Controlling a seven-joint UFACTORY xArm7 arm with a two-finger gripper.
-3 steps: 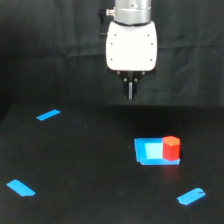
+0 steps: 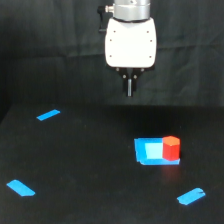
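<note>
My gripper (image 2: 128,91) hangs at the top centre of the camera view, below the white arm housing (image 2: 131,43). Its dark fingers look close together, but against the black backdrop I cannot make out whether they are open or shut. Below and to the right of it, on the dark table, is a red block (image 2: 171,148). The block sits at the right side of a blue square (image 2: 141,153) with a paler patch (image 2: 153,150) in its middle. A clear gap separates the gripper from the block.
Blue strips lie flat on the table: one at the back left (image 2: 48,115), one at the front left (image 2: 20,188), one at the front right (image 2: 190,197). The middle of the table (image 2: 85,160) is bare. Dark cloth hangs behind.
My gripper and the white housing have shifted very slightly up and to the left. The block, the blue square and the strips are where they were.
</note>
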